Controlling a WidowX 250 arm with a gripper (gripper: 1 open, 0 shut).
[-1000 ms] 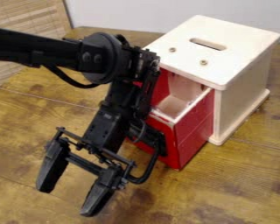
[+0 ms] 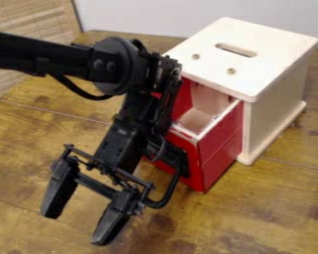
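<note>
My black gripper (image 2: 83,206) hangs low over the wooden floor at lower left, its two long fingers apart with nothing visible between them. Behind it, at centre right, stands a pale wooden box (image 2: 274,104) with a slot and two screws on top. A red-fronted drawer (image 2: 218,149) is pulled out from the box, showing a pale interior. Part of the drawer is hidden behind my arm.
A woven tan mat or panel (image 2: 19,69) lies at the upper left. Bare wooden floor (image 2: 268,213) is clear to the right and in front of the drawer, and at far left.
</note>
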